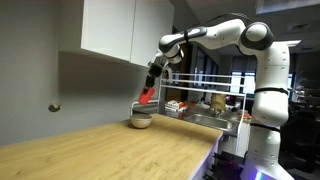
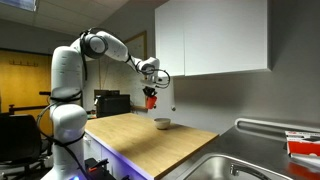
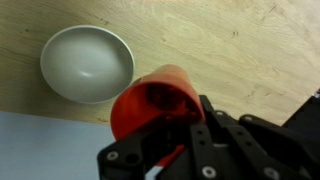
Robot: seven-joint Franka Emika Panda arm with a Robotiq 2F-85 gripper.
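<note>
A red cup (image 1: 146, 96) hangs tilted in the air above the table, and my gripper (image 1: 154, 78) is shut on it. In the wrist view the cup (image 3: 158, 105) shows its open mouth, with the dark gripper at its rim. A pale bowl (image 1: 141, 120) stands on the wooden table a little below and behind the cup. In the wrist view this bowl (image 3: 87, 64) looks empty and lies just left of the cup, apart or nearly so. From the other side, the cup (image 2: 151, 101) is held higher than the bowl (image 2: 162, 123).
Most of the wooden table (image 1: 100, 150) is bare. White wall cabinets (image 1: 115, 35) hang over its back edge, close to the arm. A sink (image 2: 225, 167) lies beyond the table's end, and a rack (image 1: 205, 82) stands near it.
</note>
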